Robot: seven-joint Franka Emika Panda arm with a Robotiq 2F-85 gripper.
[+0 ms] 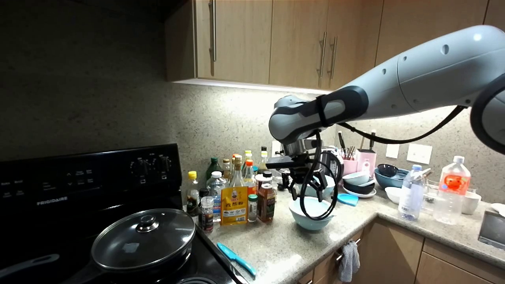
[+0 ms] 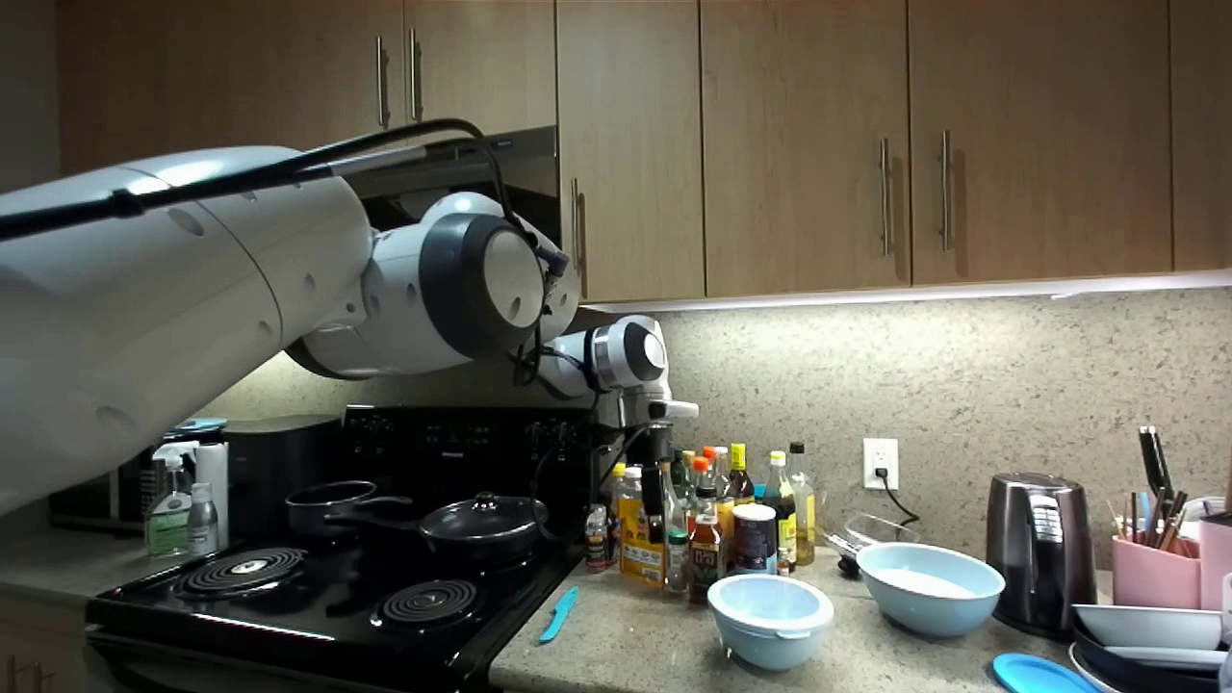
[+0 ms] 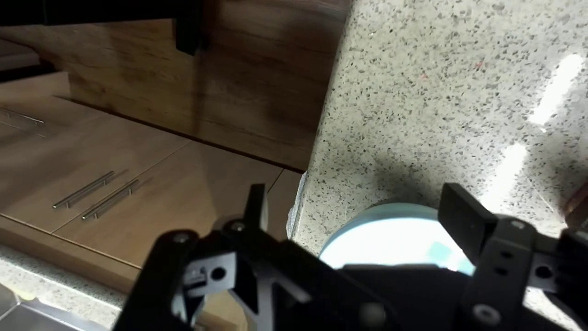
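Observation:
My gripper (image 1: pixel 306 190) hangs above the counter beside the front light-blue bowl (image 1: pixel 310 218) and the bottles. In the wrist view the gripper is open, its black fingers (image 3: pixel 466 212) wide apart with nothing held. The bowl's rim (image 3: pixel 380 212) shows low between them, partly covered by the gripper's body. Something pale covers or fills the top of this bowl (image 2: pixel 770 647). A larger light-blue bowl (image 2: pixel 931 595) stands behind it, near the kettle. A turquoise knife (image 1: pixel 236 259) lies near the stove.
Several bottles and jars (image 2: pixel 706 554) crowd the counter along the wall. A lidded pan (image 1: pixel 144 239) sits on the stove, and a blue lid (image 2: pixel 1039 674) lies at the right. Bare counter (image 1: pixel 279 251) shows in front of the bottles.

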